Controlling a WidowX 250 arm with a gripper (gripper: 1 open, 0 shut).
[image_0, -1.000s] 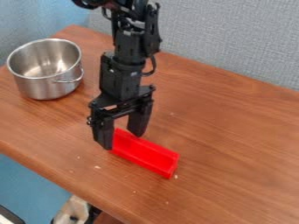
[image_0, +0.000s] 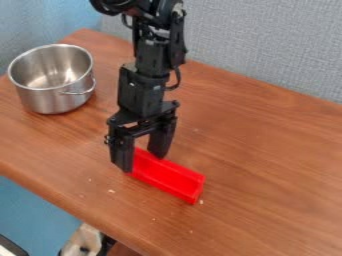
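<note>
My black gripper (image_0: 140, 156) points straight down at the far left end of a red rectangular block (image_0: 173, 178) on the wooden table. Its fingers stand open, one on each side of that end of the block, low by the tabletop. Whether they touch the block is hard to tell. The block lies diagonally, stretching toward the lower right.
A shiny steel pot (image_0: 48, 84) stands at the back left. The wooden table (image_0: 274, 160) is clear on the right. Its left front edge drops away at the lower left, and grey-blue walls close off the back.
My arm has shifted very slightly over the last second, around the same end of the red block. The block and pot appear unmoved.
</note>
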